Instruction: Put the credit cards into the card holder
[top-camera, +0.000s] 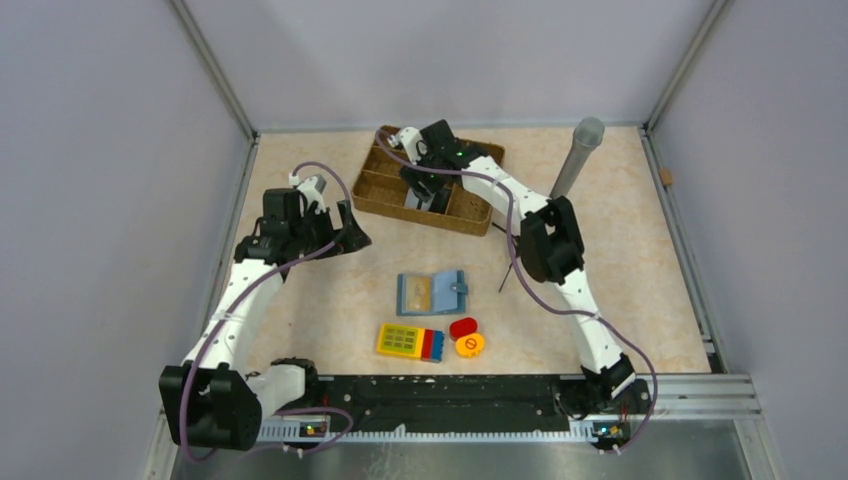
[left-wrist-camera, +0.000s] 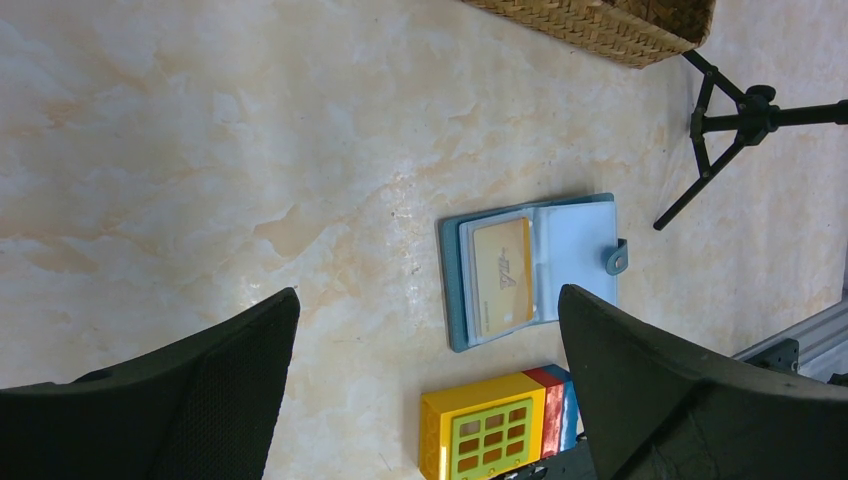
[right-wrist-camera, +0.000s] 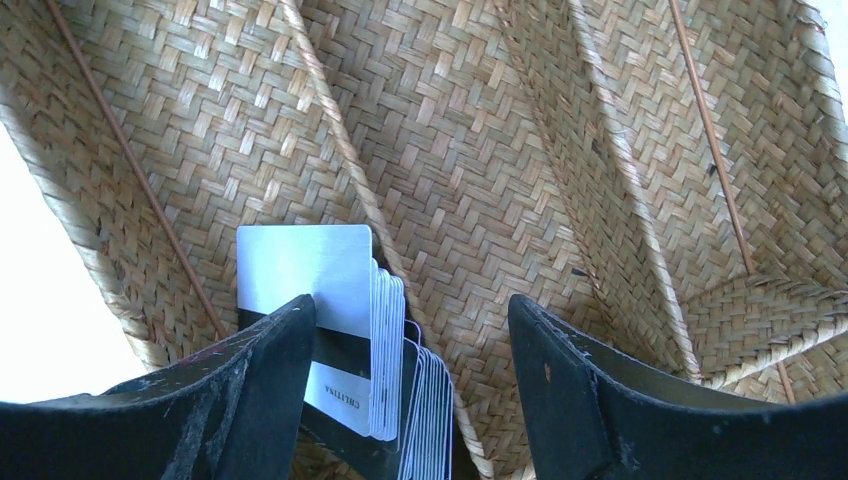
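The blue card holder (top-camera: 447, 293) lies open on the table, a tan card (left-wrist-camera: 503, 275) under its clear left pocket. Silver and black credit cards (right-wrist-camera: 345, 270) are stacked flat in a compartment of the woven basket (top-camera: 400, 210). My right gripper is open over that compartment; its left finger (right-wrist-camera: 285, 350) overlaps the stack in view, while the right one is over bare weave. Whether it touches the cards I cannot tell. Left of the holder, my left gripper hangs open above bare table, empty.
In front of the holder lie a yellow toy block (top-camera: 402, 341), a red piece (top-camera: 463, 328) and an orange one (top-camera: 470, 345). A grey post (top-camera: 577, 158) with a black tripod base (left-wrist-camera: 740, 120) stands right of the basket. The table's left middle is clear.
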